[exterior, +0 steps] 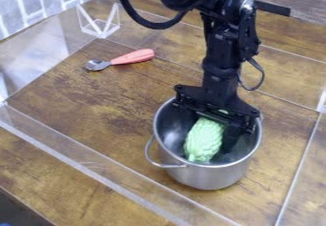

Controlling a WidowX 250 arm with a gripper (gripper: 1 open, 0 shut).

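Note:
A steel pot [211,172] with a loop handle stands on the wooden table at the lower middle right. A pale green cabbage-like item [204,140] lies inside it. The black gripper [214,115] points down into the top of the pot, just over the green item; whether its fingers are open or shut is hidden.
A spoon with a pink handle [132,57] lies on the table at the upper left. Clear plastic edging runs along the left and right of the wooden surface. A clear plastic piece [99,20] stands at the back left.

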